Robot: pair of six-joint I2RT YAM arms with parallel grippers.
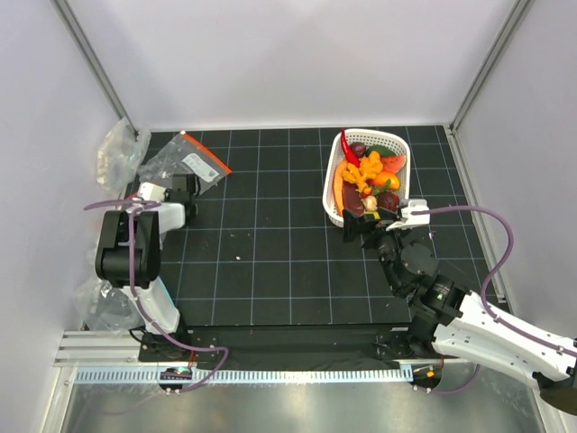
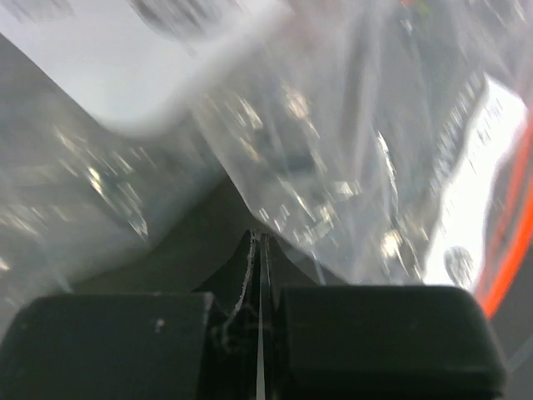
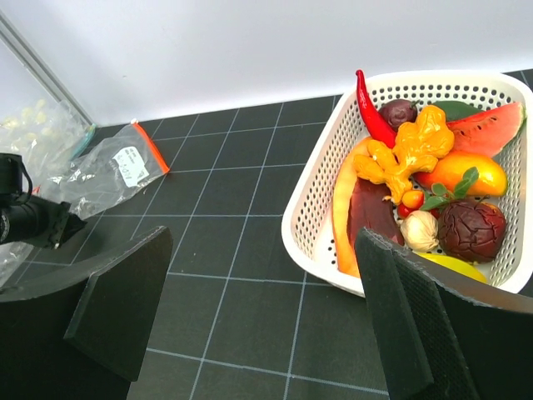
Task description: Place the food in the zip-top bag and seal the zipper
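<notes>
At the back left of the mat lies a clear zip-top bag [image 1: 171, 162] with an orange zipper strip [image 1: 206, 151] and a white label [image 2: 475, 183]. Over its near part sits my left gripper, fingertips together with nothing between them; the clear film lies beyond and outside them. Another white-labelled bag [image 2: 125, 58] fills the upper left of my left wrist view, blurred. Play food [image 3: 416, 150], including a red pepper, a watermelon slice and a mango, lies in a white basket [image 3: 304, 237]. My right gripper stands open and empty in front of the basket.
Along the left wall sit more clear bags, one with pale contents [image 1: 117, 158]. The dark gridded mat [image 1: 270, 225] is bare between the left arm and the basket. White walls bound the back and sides.
</notes>
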